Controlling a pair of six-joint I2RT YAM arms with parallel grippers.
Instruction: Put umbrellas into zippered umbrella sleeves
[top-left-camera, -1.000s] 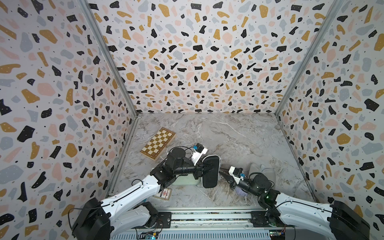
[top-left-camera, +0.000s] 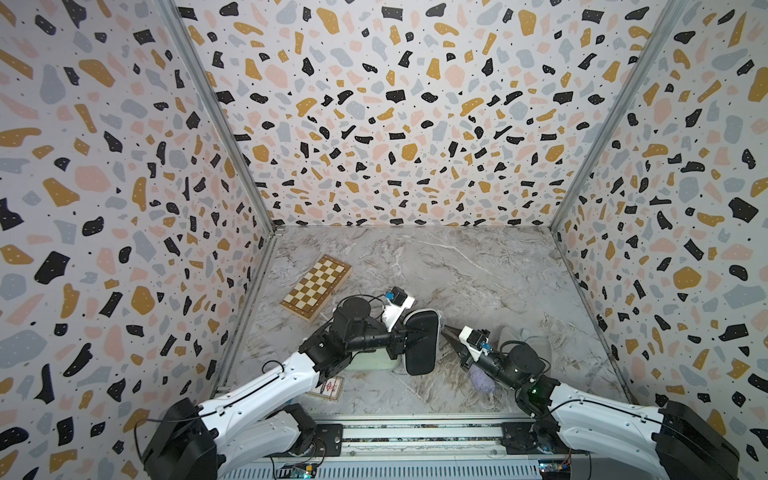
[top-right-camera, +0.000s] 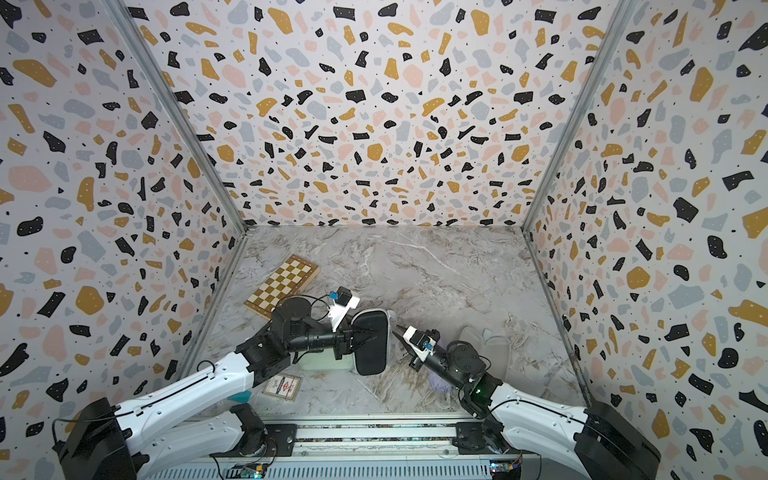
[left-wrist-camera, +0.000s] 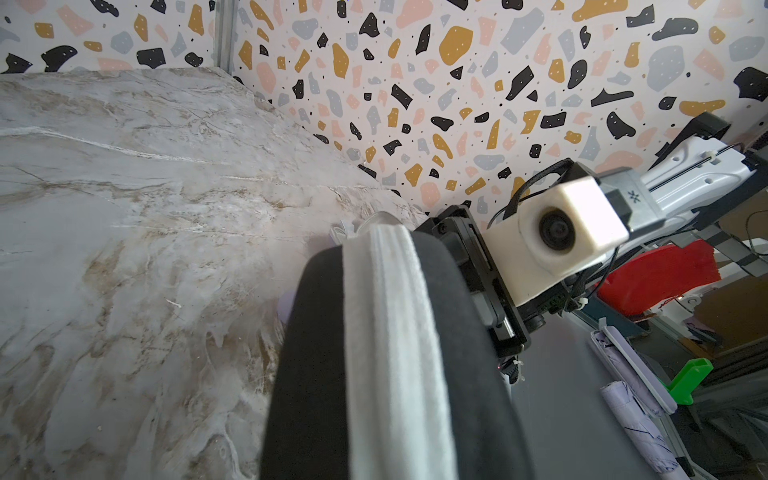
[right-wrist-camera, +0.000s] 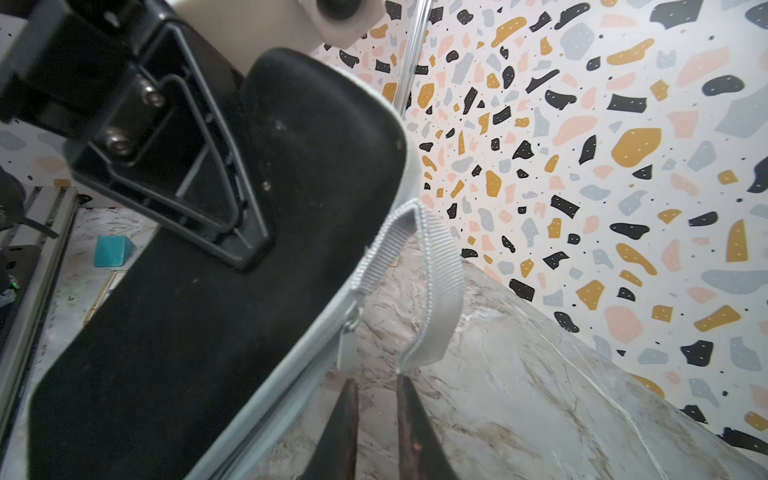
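Note:
A black sleeve (top-left-camera: 421, 342) with white edging stands upright off the table, my left gripper (top-left-camera: 414, 337) shut on its side. In the left wrist view the sleeve (left-wrist-camera: 398, 344) fills the middle, its white zipper band (left-wrist-camera: 396, 344) running lengthwise; the left fingers are hidden there. One black left finger (right-wrist-camera: 228, 216) presses the sleeve's flat face in the right wrist view. A white ribbon loop (right-wrist-camera: 436, 280) sticks out from the zipper edge. Just below it, my right gripper has its fingers apart, nothing visible between them. A purple bundle (top-left-camera: 481, 379) lies under the right arm.
A chessboard (top-left-camera: 317, 286) lies at the left and a framed card (top-left-camera: 329, 389) near the front left. Beneath the left arm is a pale green container (top-left-camera: 370, 360). A clear bag (top-left-camera: 532, 340) lies right of the right arm. The back table is free.
My right gripper has shifted a little up and toward the table's back, its tips drawing slightly off the sleeve's edge. The left gripper and sleeve have hardly moved.

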